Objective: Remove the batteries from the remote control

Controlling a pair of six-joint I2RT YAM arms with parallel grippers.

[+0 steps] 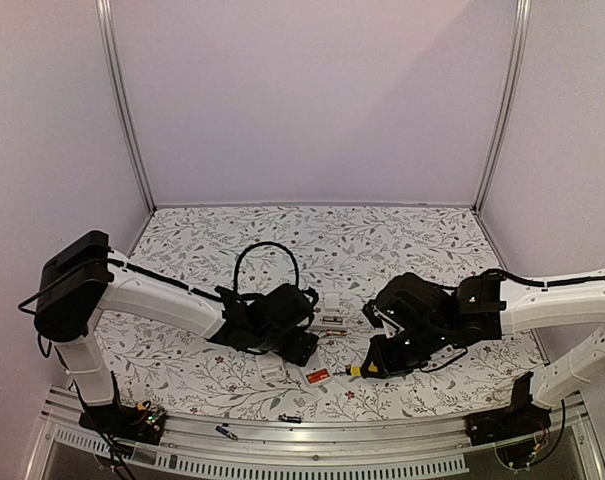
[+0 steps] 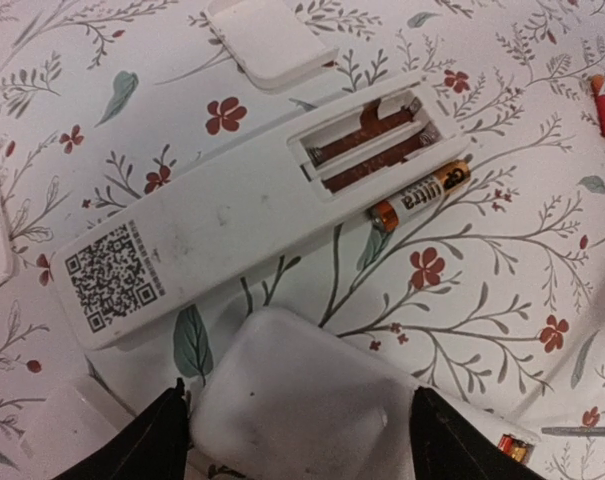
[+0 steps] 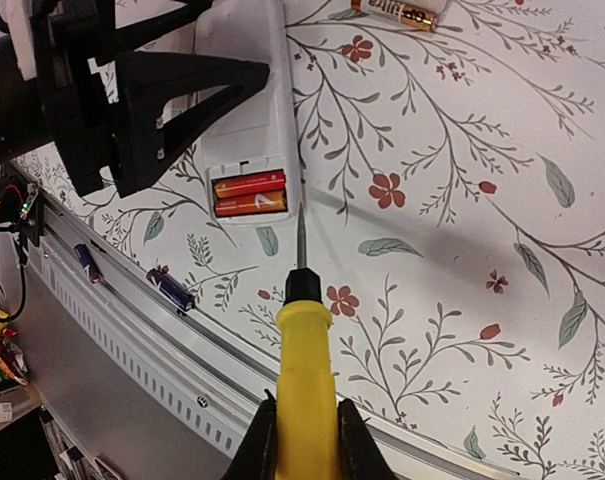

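A white remote (image 3: 244,130) lies with its battery bay exposed; two orange-red batteries (image 3: 250,195) sit side by side in the bay. My left gripper is open over the remote's body (image 2: 292,400). My right gripper is shut on a yellow-handled screwdriver (image 3: 307,370). Its thin metal shaft (image 3: 301,240) points at the remote, with the tip by the corner beside the bay, outside the batteries. From above, the screwdriver (image 1: 354,371) shows just right of the remote (image 1: 317,377).
Behind lies a second white remote (image 2: 212,215) with an empty bay and a loose battery (image 2: 422,195) along its edge. A white cover (image 2: 267,40) is farther back. Dark batteries (image 3: 170,288) rest near the front rail. The table's right side is free.
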